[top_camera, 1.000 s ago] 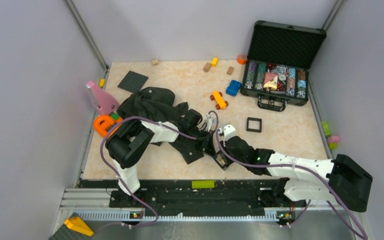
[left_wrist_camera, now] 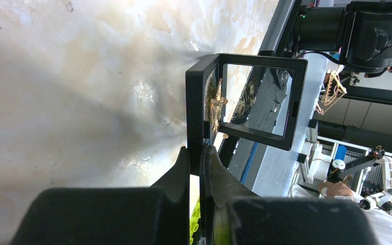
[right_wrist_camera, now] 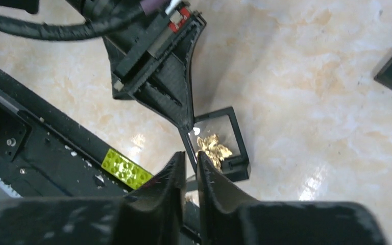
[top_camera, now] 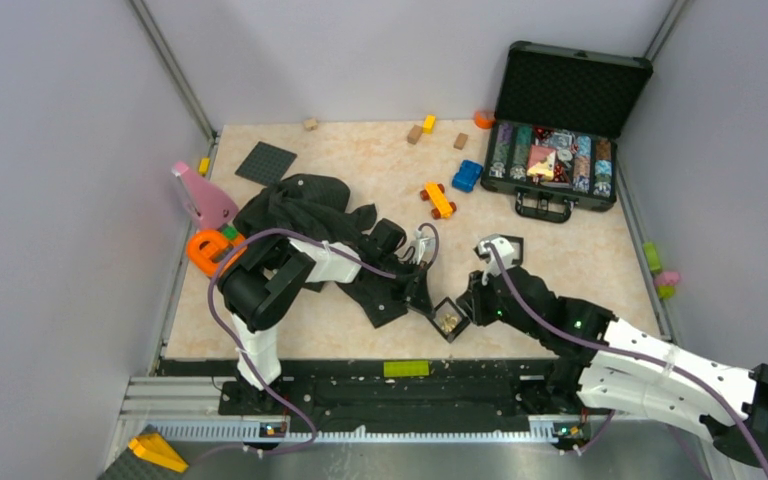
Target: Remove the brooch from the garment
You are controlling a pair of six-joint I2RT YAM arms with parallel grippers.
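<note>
A small black hinged display frame (left_wrist_camera: pixel 255 138) with a gold brooch (left_wrist_camera: pixel 215 104) inside stands held by my left gripper, shut on its dark edge. In the top view the frame (top_camera: pixel 449 335) is at the table's front, right of the dark garment (top_camera: pixel 310 200). In the right wrist view the brooch (right_wrist_camera: pixel 214 150) shows as gold pieces inside it. My right gripper is above and right of the frame, its fingertips slightly apart, with nothing between them.
A second black square frame (right_wrist_camera: pixel 390 71) lies to the right, partly under the right arm. A toy car (top_camera: pixel 439 200), a blue toy (top_camera: pixel 467 176) and an open chip case (top_camera: pixel 600 160) are behind. A yellow-green brick (top_camera: pixel 406 369) is on the front edge.
My right gripper has moved rightward, away from the held frame, uncovering it and covering much of the other black square frame. The left arm has stayed almost still.
</note>
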